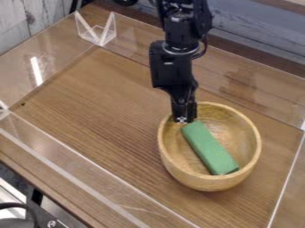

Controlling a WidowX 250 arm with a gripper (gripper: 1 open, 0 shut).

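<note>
A round tan bowl [188, 163] holds a green block [210, 148], which lies lengthwise toward the front right inside it. My black gripper [181, 113] hangs over the bowl's back left rim, close to the upper end of the block. It looks shut, with nothing visible between its fingers.
The wooden table [84, 125] is clear to the left and in front of the bowl. A clear plastic object [98, 25] stands at the back left. Low walls border the table at the back and left.
</note>
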